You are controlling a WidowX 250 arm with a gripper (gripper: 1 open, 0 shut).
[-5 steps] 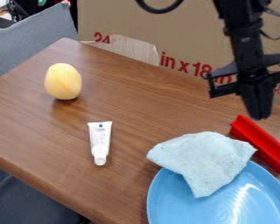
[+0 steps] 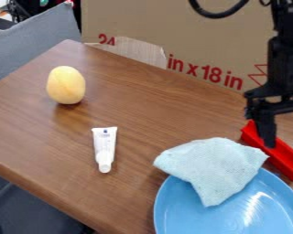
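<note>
My black gripper (image 2: 266,128) is at the right, pointing down at the red box (image 2: 278,157), its tip at or just over the box's upper end; whether it is open or shut is hard to tell. The red box lies on the wooden table behind a blue plate (image 2: 222,217). A pale blue cloth (image 2: 211,167) is draped over the plate's back edge. A yellow egg-shaped object (image 2: 66,85) sits at the left, and a white tube (image 2: 105,148) lies left of the middle.
A large cardboard box (image 2: 168,32) stands along the table's back. The middle of the wooden table (image 2: 149,105) is clear. A grey surface borders the table at the left.
My gripper has moved down toward the red box, after shifting to the right. The objects on the table look unmoved.
</note>
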